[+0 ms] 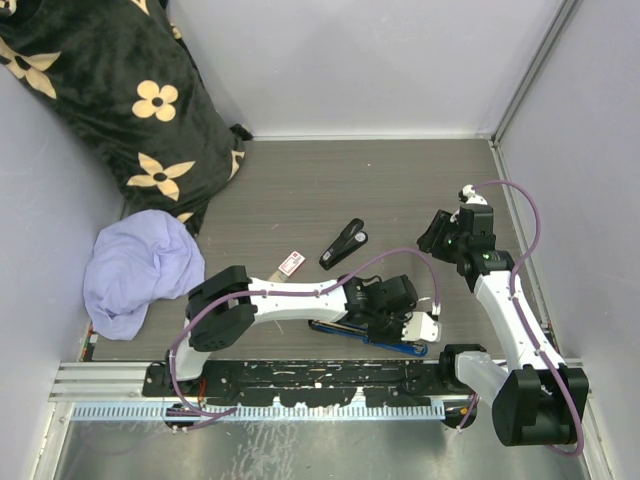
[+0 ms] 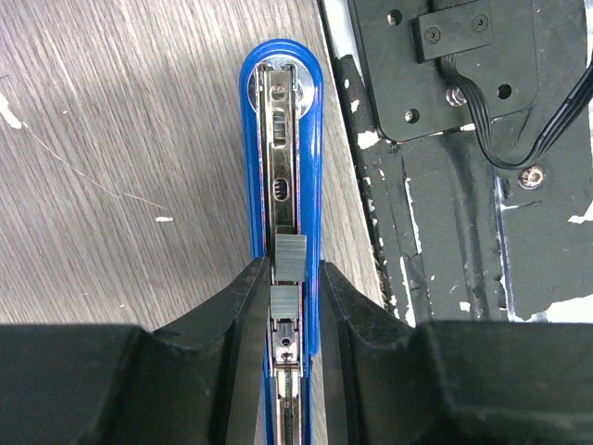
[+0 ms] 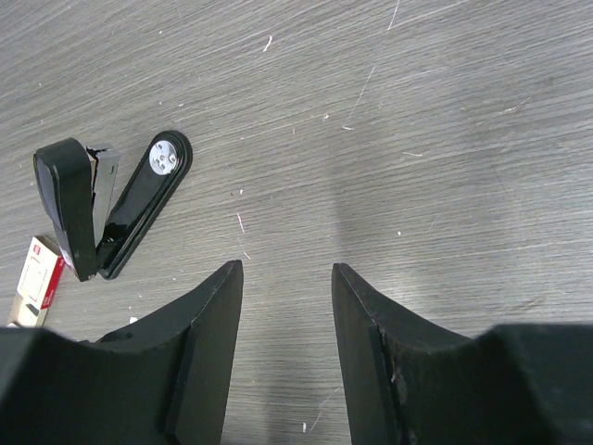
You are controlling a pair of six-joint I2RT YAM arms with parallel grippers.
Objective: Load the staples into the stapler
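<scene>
A long blue stapler [image 2: 310,176] lies on the table with its metal channel [image 2: 280,153] exposed. Two short grey staple blocks [image 2: 291,257] sit along the channel, one just behind the other. My left gripper is over them, its fingers part open; the fingertips flank the stapler, with a gap showing on either side of the staples. In the top view, the left arm hides much of the stapler [image 1: 413,349]. My right gripper stands part open above bare table at the right, nothing between its fingers.
A black stapler [image 1: 344,244], its top raised, stands mid-table, with a small red-and-white box [image 1: 291,263] left of it. A lilac cloth [image 1: 143,270] and a dark flowered cushion [image 1: 140,110] fill the left. The back of the table is clear.
</scene>
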